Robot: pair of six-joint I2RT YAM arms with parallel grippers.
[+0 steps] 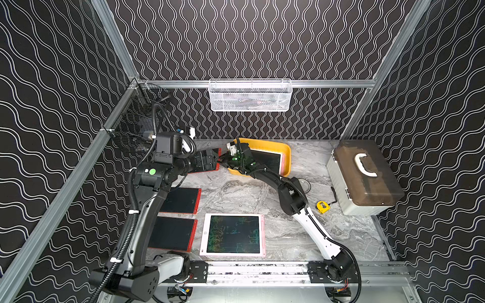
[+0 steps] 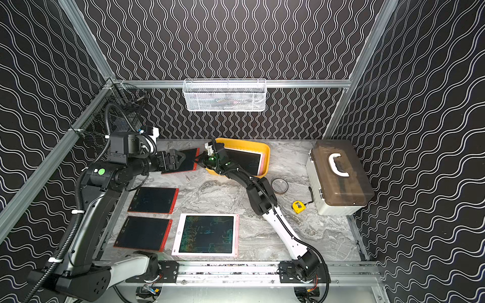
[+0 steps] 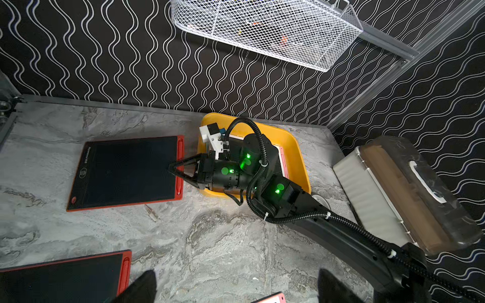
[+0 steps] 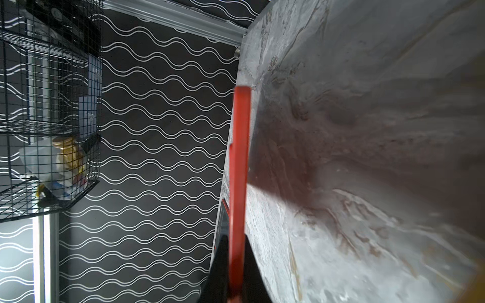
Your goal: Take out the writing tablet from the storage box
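A red-edged writing tablet (image 3: 126,171) is held up off the table at the back left, beside a yellow storage box (image 3: 293,156) that still holds tablets (image 1: 265,159). My right gripper is at that tablet's red right edge (image 4: 239,151), which fills the middle of the right wrist view; its fingers are mostly hidden there. My left gripper (image 2: 171,159) hangs above the table, open. Two more red-edged tablets (image 1: 177,201) lie at the left, and a white-and-pink tablet (image 1: 232,233) lies at the front centre.
A lidded case (image 1: 363,181) stands at the right, with a tape measure (image 1: 323,207) and tape roll (image 2: 279,185) near it. A white wire basket (image 1: 250,96) hangs on the back wall. The middle of the table is clear.
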